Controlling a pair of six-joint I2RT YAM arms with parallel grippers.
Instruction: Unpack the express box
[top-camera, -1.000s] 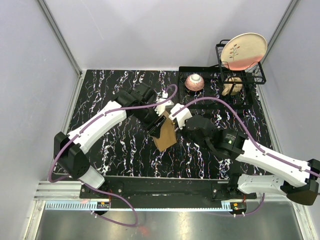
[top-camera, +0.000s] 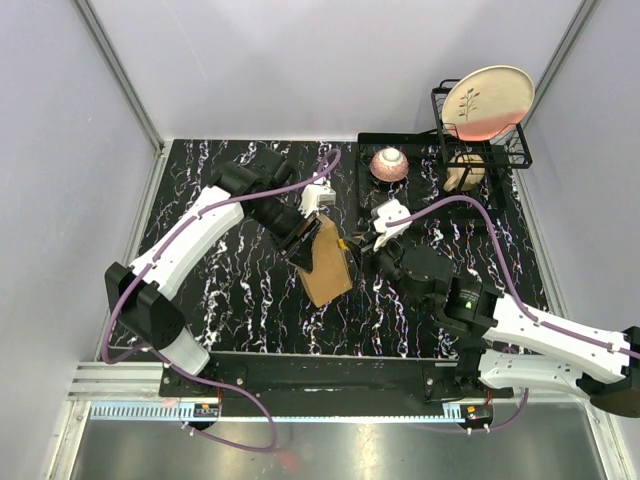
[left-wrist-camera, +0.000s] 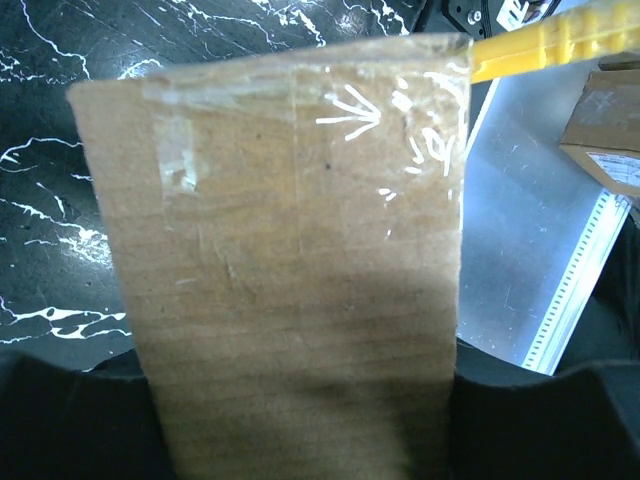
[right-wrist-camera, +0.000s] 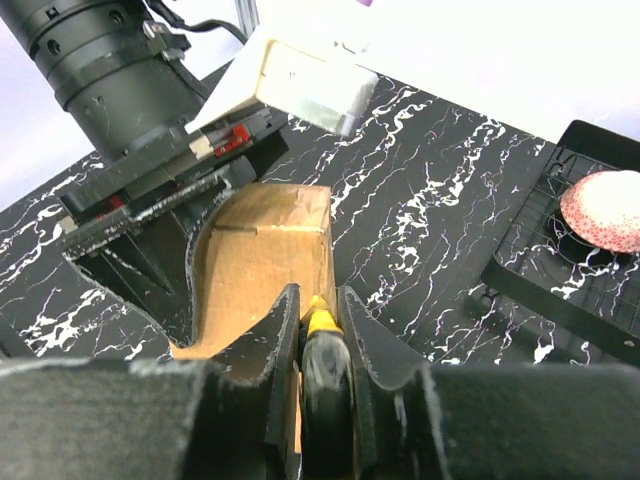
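A brown cardboard box (top-camera: 328, 268) is held up over the dark marble surface near the middle of the top view. My left gripper is shut on it, with a finger at either side of the box. Clear tape and white glints of light show on its face in the left wrist view. My right gripper is shut on a yellow-and-black cutter (right-wrist-camera: 322, 318). The yellow tip (left-wrist-camera: 550, 42) reaches the box's upper right corner in the left wrist view. Whether the blade is in the box is hidden.
A black dish rack (top-camera: 432, 190) stands at the back right with a speckled bowl (top-camera: 389, 165), a cup (top-camera: 463, 172) and a large plate (top-camera: 487, 104). Another cardboard box (left-wrist-camera: 606, 125) shows at the right of the left wrist view. Marble (top-camera: 215, 290) left of the held box is clear.
My right gripper has drawn back to the right and toward the front edge. The left gripper and the box have shifted slightly left.
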